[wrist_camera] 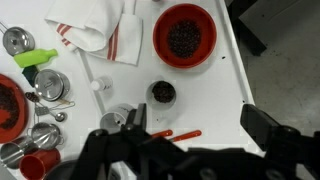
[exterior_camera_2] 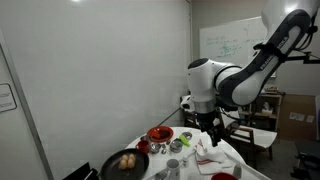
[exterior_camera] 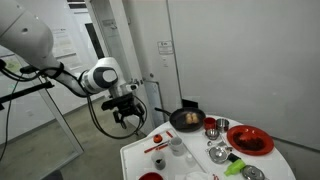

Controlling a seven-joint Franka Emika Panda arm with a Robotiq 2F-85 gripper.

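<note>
My gripper (exterior_camera: 127, 110) hangs in the air over the near left side of the white table (exterior_camera: 135, 160), its fingers apart. In the wrist view the gripper has dark fingers spread wide, with nothing held between them. A small cup with dark contents (wrist_camera: 163, 93) stands on the table just beyond the fingers. Beyond that is a red bowl (wrist_camera: 186, 55) full of dark bean-like pieces. Two red stick-like pieces (wrist_camera: 186, 135) lie nearer the gripper.
A white cloth with red stripes (wrist_camera: 92, 25), a green item (wrist_camera: 36, 57), metal cups, lids and a red dish (wrist_camera: 10, 105) crowd one side. A black pan (exterior_camera_2: 124, 168) holds brown pieces. White table around the small cup has things lying on it.
</note>
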